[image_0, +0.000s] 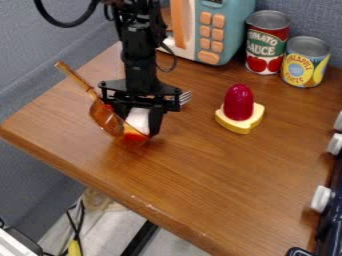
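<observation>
The black gripper is low over the left part of the wooden table, around a white object; whether its fingers grip it is unclear. A translucent orange toy saucepan with a long handle leans up-left beside it, tipped on its side, and something red and yellow lies beneath. A fork, partly hidden, shows just right of the gripper. A red oval object stands on a yellow base to the right.
A teal toy microwave, a tomato can and a yellow-labelled can stand at the back. A dark appliance with white knobs lines the right edge. The front middle is clear.
</observation>
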